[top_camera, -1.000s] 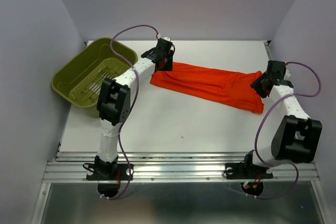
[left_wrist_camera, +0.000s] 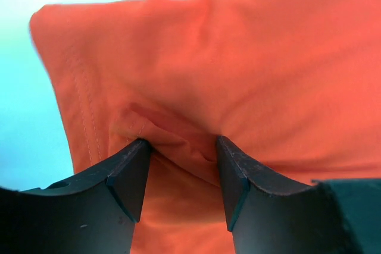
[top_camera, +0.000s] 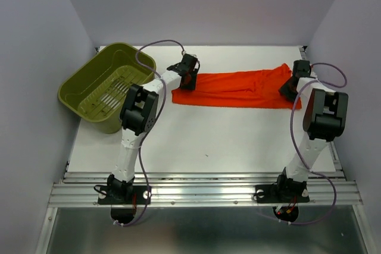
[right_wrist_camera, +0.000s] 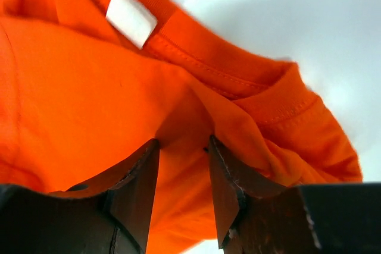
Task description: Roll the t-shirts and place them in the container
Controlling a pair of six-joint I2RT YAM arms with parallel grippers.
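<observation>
A red T-shirt (top_camera: 232, 83), folded into a long flat band, lies across the back half of the white table. My left gripper (top_camera: 189, 82) is down at its left end; in the left wrist view the fingers (left_wrist_camera: 132, 168) stand apart on either side of a small fold of red cloth. At the right end is my right gripper (top_camera: 289, 93). Its fingers (right_wrist_camera: 140, 176) are apart too, with orange-red fabric running under and between them in the right wrist view. A white label (right_wrist_camera: 131, 17) shows on the shirt there. The top view hides both fingertips' contact.
An olive-green basket (top_camera: 74, 81) stands at the left, close to my left arm. The middle and front of the table (top_camera: 226, 141) are bare. Grey walls rise at the back and both sides.
The shirt's right end has shifted toward the back, so the slanted band now lies nearly level. My right gripper has come down and toward the back; the left has lowered onto the left end.
</observation>
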